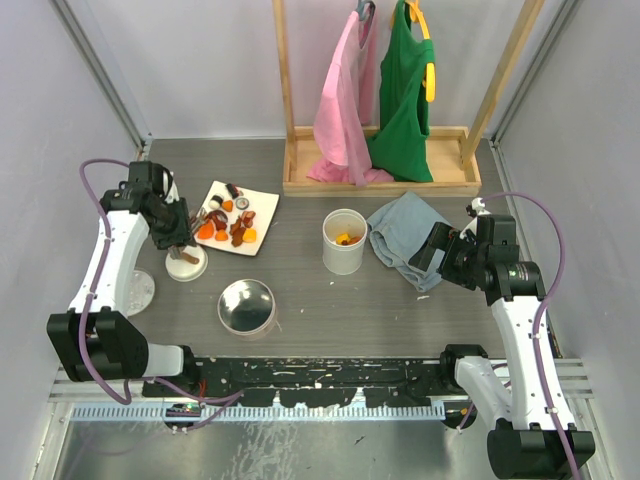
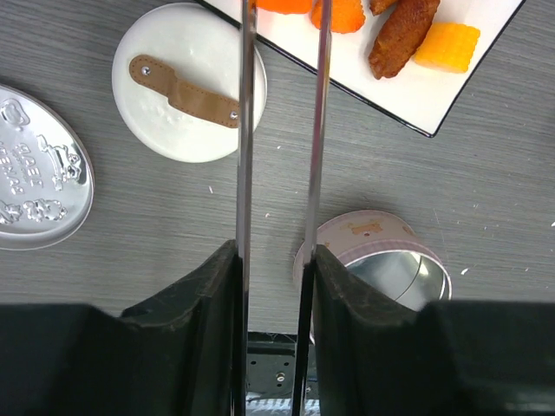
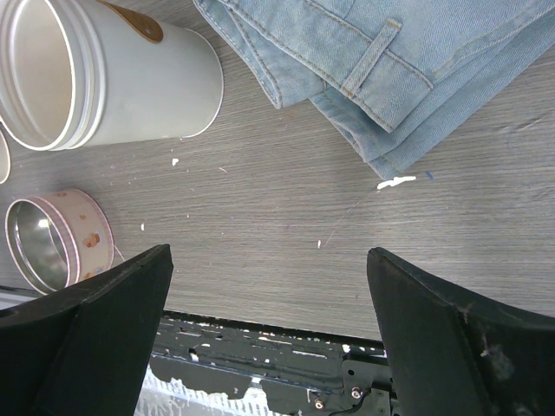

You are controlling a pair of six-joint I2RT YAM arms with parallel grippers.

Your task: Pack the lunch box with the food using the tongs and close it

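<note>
My left gripper is shut on metal tongs (image 2: 317, 139), whose two long arms stretch toward the food plate; their tips lie past the top edge of the left wrist view. A white square plate (image 1: 262, 208) holds carrot pieces (image 2: 341, 15), browned sausages (image 2: 403, 38), corn (image 2: 447, 47) and other bits. The white cylindrical container (image 1: 342, 262) stands mid-table with yellow-orange pieces (image 1: 348, 239) inside. On the right, my open right gripper hovers by the denim cloth, empty.
A white lid with a brown strap (image 2: 201, 102) lies below the left gripper, beside an embossed silver lid (image 2: 43, 173). The pinkish metal-lined cup (image 1: 247, 307) stands near the front. Folded denim (image 1: 407, 238) lies right of the container. Behind is a wooden clothes rack (image 1: 300, 160).
</note>
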